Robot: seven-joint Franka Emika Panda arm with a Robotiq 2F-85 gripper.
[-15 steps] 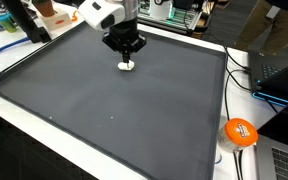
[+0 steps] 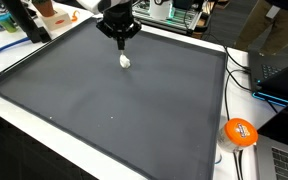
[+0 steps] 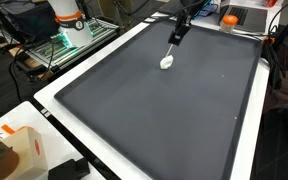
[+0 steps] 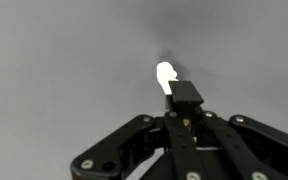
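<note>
A small white spoon-like object (image 3: pixel 166 62) hangs with its rounded end low over the grey tabletop. In exterior view 2 its thin pale handle runs up into my gripper (image 3: pixel 175 42), which is shut on it. Exterior view 1 has the white end (image 2: pixel 124 62) just below the black gripper (image 2: pixel 121 46), near the board's far edge. From the wrist, only the white end (image 4: pixel 166 73) shows beyond the closed fingers (image 4: pixel 185 92); the rest is hidden behind them. I cannot tell whether its lower tip touches the surface.
The grey board (image 2: pixel 114 110) is otherwise bare, with wide free room. An orange-topped container (image 2: pixel 238 133) stands on the white table beyond one edge. A laptop (image 2: pixel 280 80) lies at the right, and clutter including a pot (image 2: pixel 51 20) sits at the upper left.
My gripper has moved slightly left and up. The white end has gone from lying broad near the surface to hanging more upright below the fingers.
</note>
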